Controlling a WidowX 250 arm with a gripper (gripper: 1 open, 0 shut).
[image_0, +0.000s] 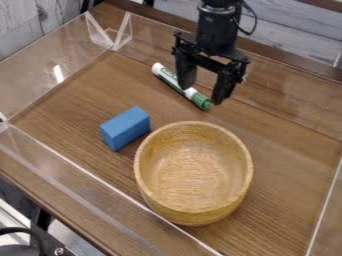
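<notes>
My black gripper (209, 68) hangs at the top centre, open, its fingers spread above and to the right of a white-and-green marker (183, 86), which lies diagonally on the wooden table (80, 140). Nothing shows between the fingers. A blue block (126, 128) sits at the middle left. A large yellow bowl (191, 174) stands at the lower centre.
The table's right side and upper left are bare. Clear walls edge the surface at left and back. A dark cable (30, 234) shows at the lower left corner.
</notes>
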